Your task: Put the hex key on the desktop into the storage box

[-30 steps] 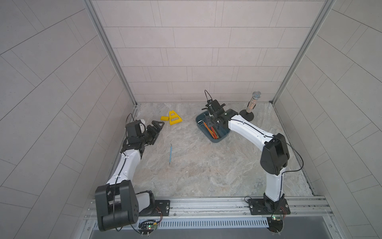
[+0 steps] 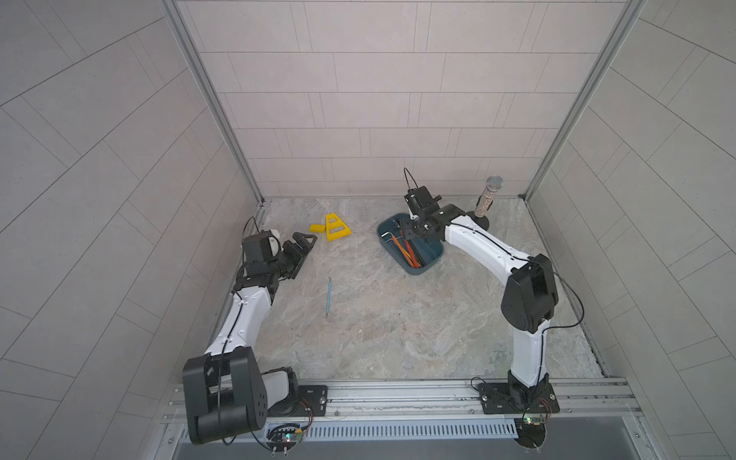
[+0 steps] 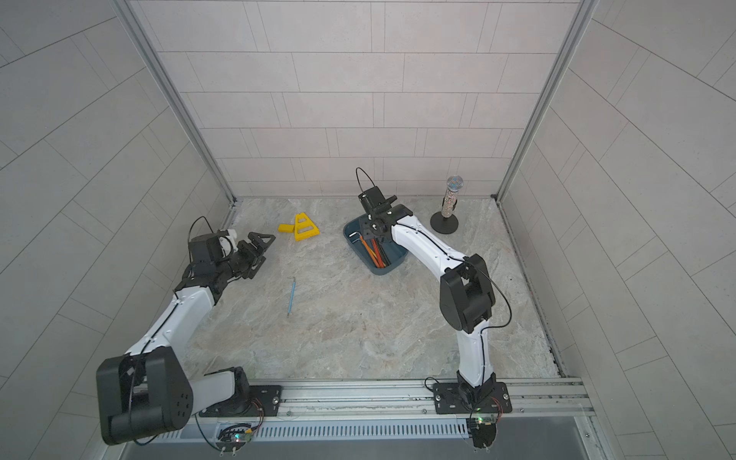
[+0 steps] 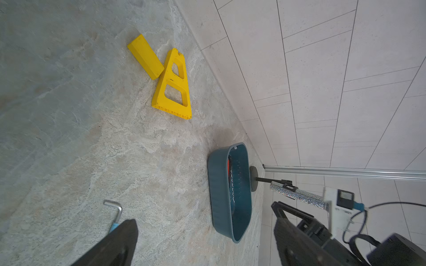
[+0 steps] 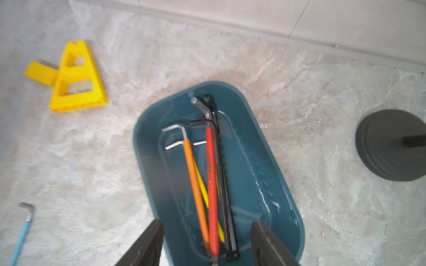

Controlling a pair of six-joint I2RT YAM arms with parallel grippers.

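Observation:
A light blue hex key (image 2: 329, 296) lies on the desktop left of centre, in front of the yellow pieces; the left wrist view shows its bent metal end (image 4: 113, 204). The dark teal storage box (image 2: 387, 257) holds orange, red, yellow and black hex keys (image 5: 213, 186). My right gripper hangs open over the box, with its fingertips above the keys and nothing seen held. My left gripper (image 2: 303, 249) is at the left side of the desktop, apart from the hex key, its fingers (image 4: 117, 241) spread with nothing between them.
A yellow triangular piece (image 2: 337, 230) and a yellow block (image 2: 316, 227) lie at the back left. A microphone on a round stand (image 3: 444, 223) stands right of the box. The front middle of the desktop is clear.
The right arm was a little higher over the box about a second ago and is now lowered, a little further back. The left arm is still.

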